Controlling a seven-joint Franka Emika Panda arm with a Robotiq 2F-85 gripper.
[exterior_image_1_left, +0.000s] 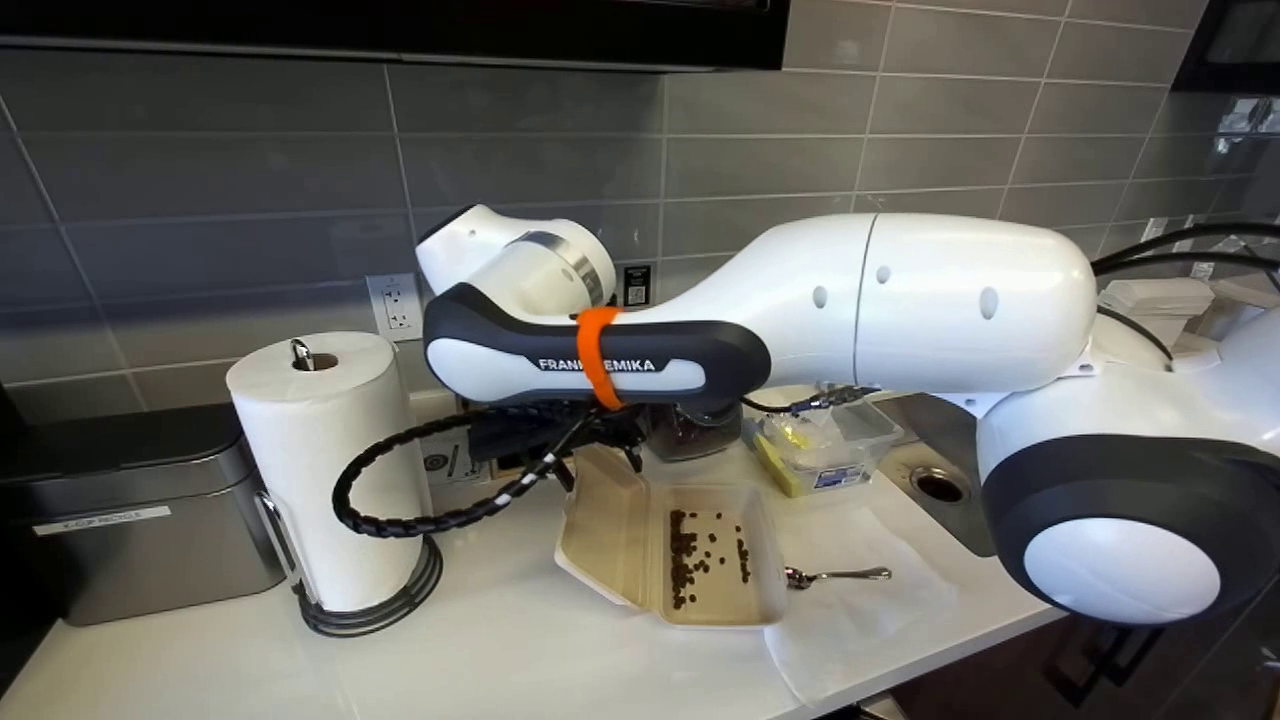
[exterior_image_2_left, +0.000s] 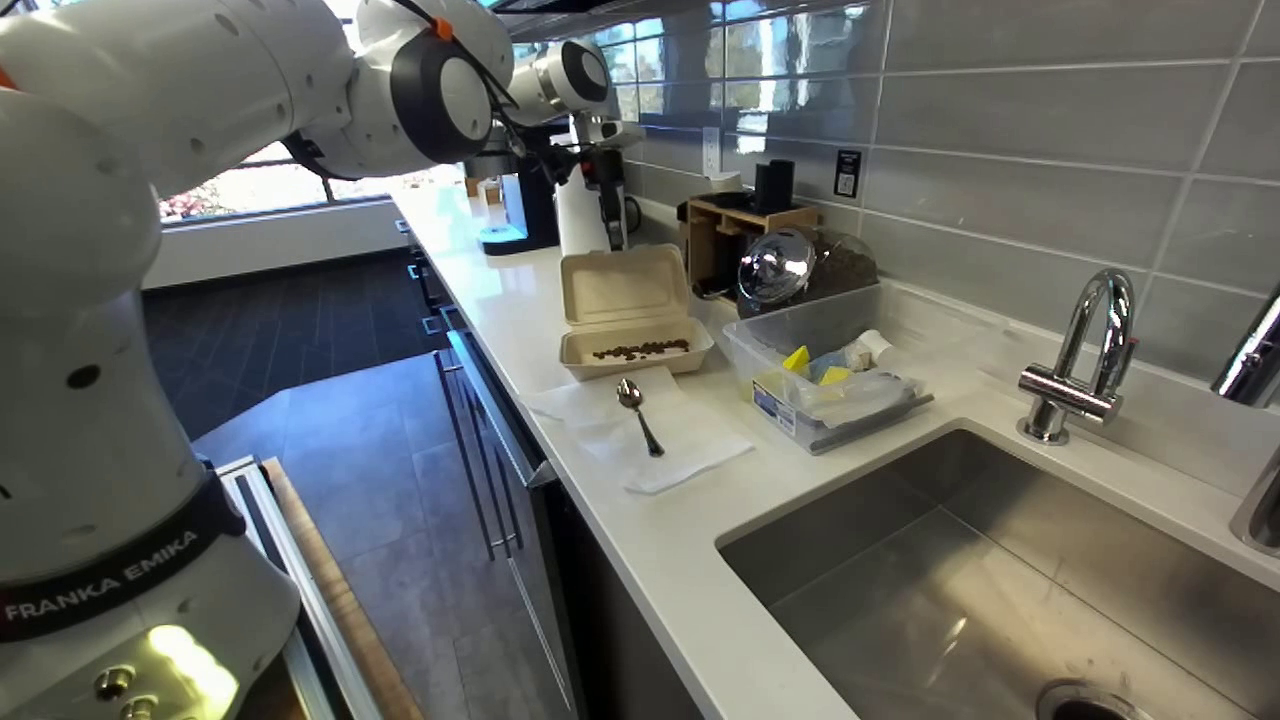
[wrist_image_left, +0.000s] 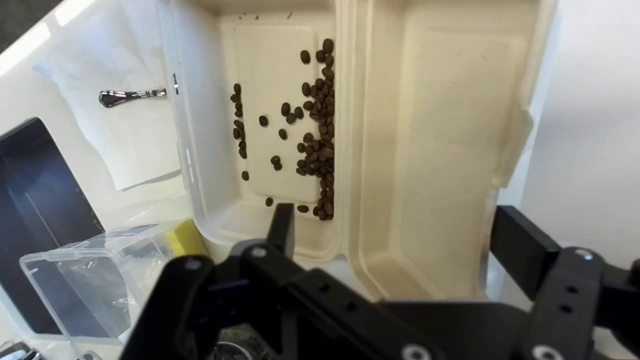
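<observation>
A beige takeout box stands on the white counter with coffee beans inside, mostly along its hinge side. Its lid is swung back from the tray and leans tilted. In the wrist view my gripper is open, its fingers wide apart over the lid's end. One finger appears close to the lid's outer edge; whether it touches, I cannot tell. In exterior view 2 the gripper hangs above and behind the lid. A metal spoon lies on white paper beside the box.
A clear plastic bin with bags and yellow items stands between box and sink. Paper towels and a metal bin are at the left. A wooden organizer backs onto the wall. The front left counter is clear.
</observation>
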